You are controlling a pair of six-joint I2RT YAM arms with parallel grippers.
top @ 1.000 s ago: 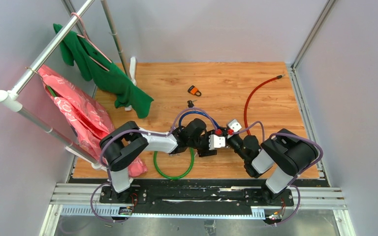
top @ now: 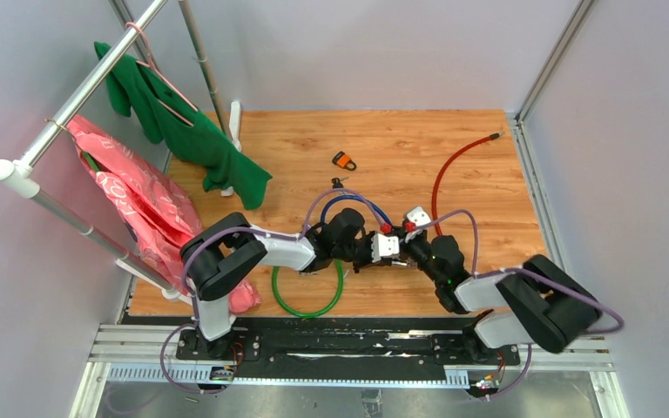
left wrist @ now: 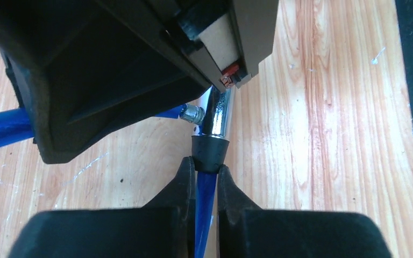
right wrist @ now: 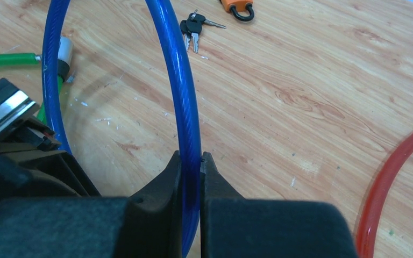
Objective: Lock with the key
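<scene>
A blue cable lock point(top: 353, 198) is between my grippers at the front middle. In the left wrist view its silver lock barrel point(left wrist: 218, 110) with black collar point(left wrist: 209, 150) has the metal cable end point(left wrist: 191, 114) at its side; my left gripper has its fingertips at the collar. My right gripper is shut on the blue cable point(right wrist: 177, 75). The keys point(right wrist: 194, 29) lie on the table beyond, near the orange padlock point(right wrist: 238, 8). The right gripper's body hides part of the lock in the left wrist view.
A green cable lock point(top: 309, 313) lies at the front, a red one point(top: 444, 170) at the right. A clothes rack point(top: 78, 96) with green and pink garments fills the left. The back middle of the table point(top: 401, 131) has the orange padlock on it.
The right arm's rear joints have shifted right and toward the front. The grippers have barely moved.
</scene>
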